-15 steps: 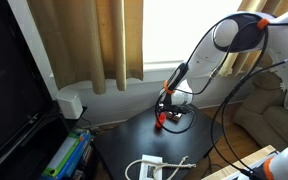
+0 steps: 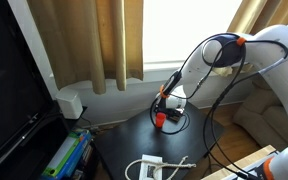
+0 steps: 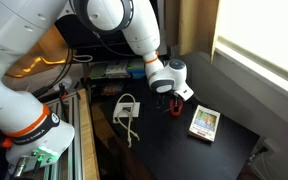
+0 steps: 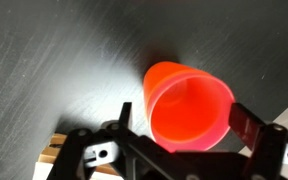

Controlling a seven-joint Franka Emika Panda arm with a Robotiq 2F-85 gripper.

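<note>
A red-orange cup (image 4: 189,108) fills the middle of the wrist view, its open mouth facing the camera. It stands on the dark table (image 4: 44,60). My gripper is open, with one finger on each side of the cup's rim in that view. Whether either finger touches the cup cannot be told. From outside, the cup (image 2: 160,120) shows just in front of the gripper; in the second exterior view the cup (image 3: 176,112) is partly hidden below it.
A flat white-edged box (image 3: 204,122) lies on the table near the cup. A white power strip (image 2: 151,168) with a looping cord lies toward the front. Colourful books (image 2: 66,157) stand at the left. Bare table surrounds much of the cup.
The arm has come lower and closer to the cup over the last second. The cup appears to stay in the same place.
</note>
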